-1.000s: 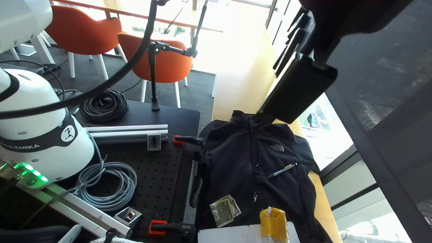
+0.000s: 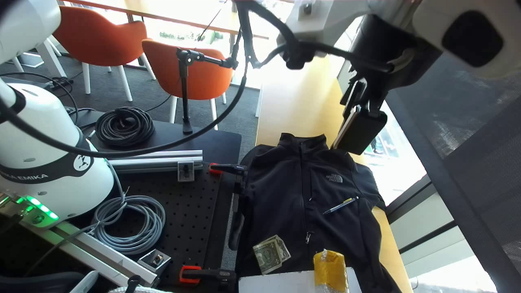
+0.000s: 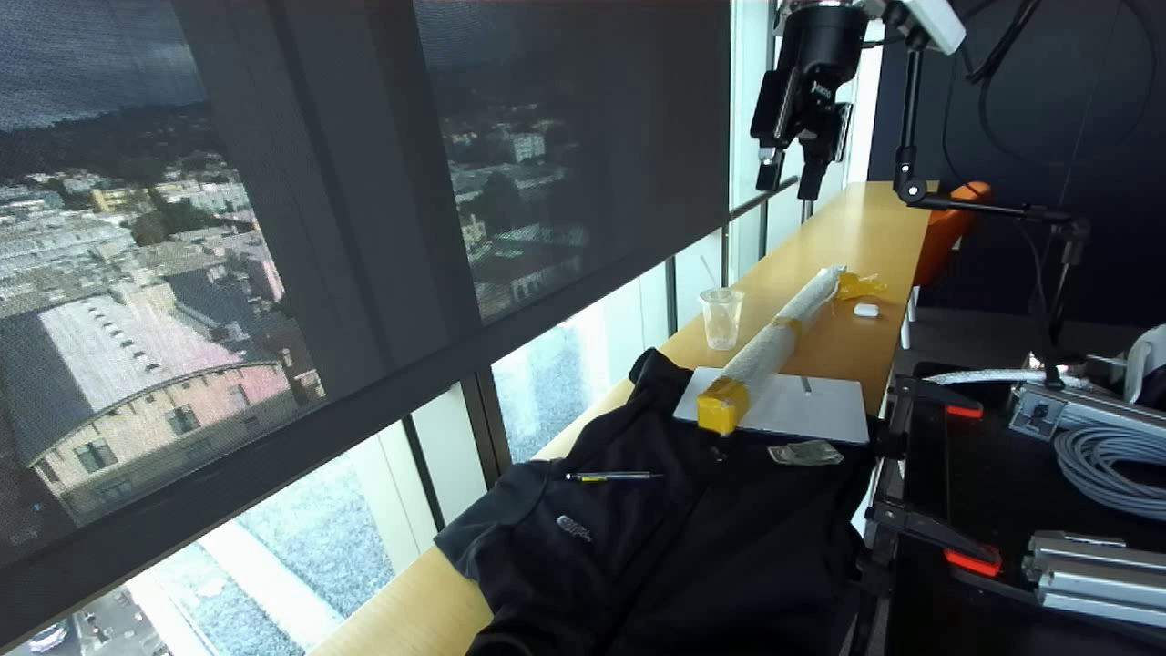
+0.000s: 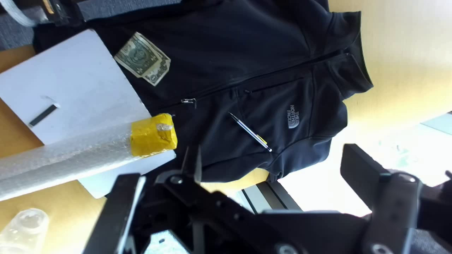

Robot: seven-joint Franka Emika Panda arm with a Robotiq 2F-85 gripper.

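Note:
High over the wooden counter, my gripper (image 3: 789,184) is open with nothing between its fingers. Below in the wrist view a black North Face jacket (image 4: 254,46) lies spread flat, front up. A slim pen (image 4: 253,133) with a yellow mark rests on its chest, near the logo. Two folded dollar bills lie on the other side of the zipper. Over the hem of the jacket sits a white board (image 4: 72,84), and a bubble-wrapped roll (image 4: 80,148) with a yellow-taped end (image 4: 153,134) lies across it. My gripper touches none of these.
Beyond the roll stand a clear plastic cup (image 3: 721,319) and a small white case (image 3: 865,311). Windows with a dark shade (image 3: 568,142) run along one side of the counter. Red-tipped clamps (image 2: 190,274) and a black pegboard table (image 2: 195,215) border the other side.
My gripper has drawn away from the first exterior camera and looks smaller there. More of the white arm shows above it. The jacket, pen, bills and roll have not moved.

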